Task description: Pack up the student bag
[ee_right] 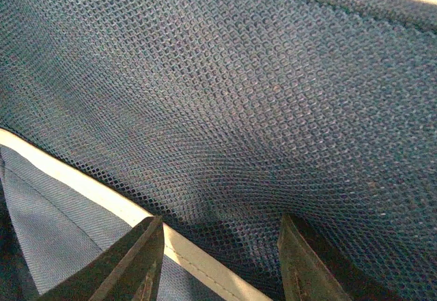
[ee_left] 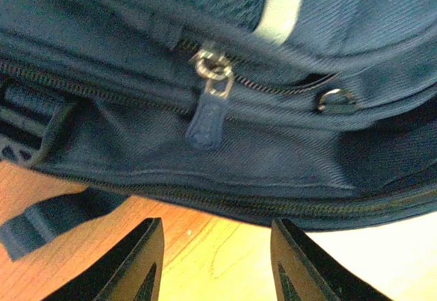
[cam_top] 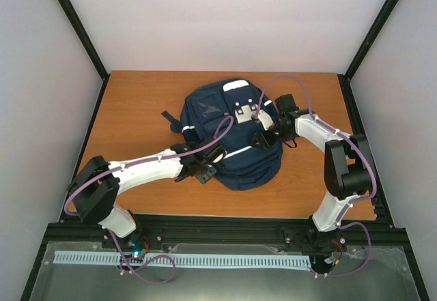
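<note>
A navy backpack with white strips lies flat on the table, its main body under both arms. At its left edge is my left gripper; the left wrist view shows its fingers parted, bare wood between them. In that view a zipper pull hangs from a metal ring above the fingers, not between them. Over the right part of the bag, my right gripper stands open; navy mesh and a light strip fill its view. Whether fabric touches its fingertips cannot be made out.
A strap sticks out at the bag's left. The wooden table is clear to the left and behind. No loose items show; anything inside the bag is hidden.
</note>
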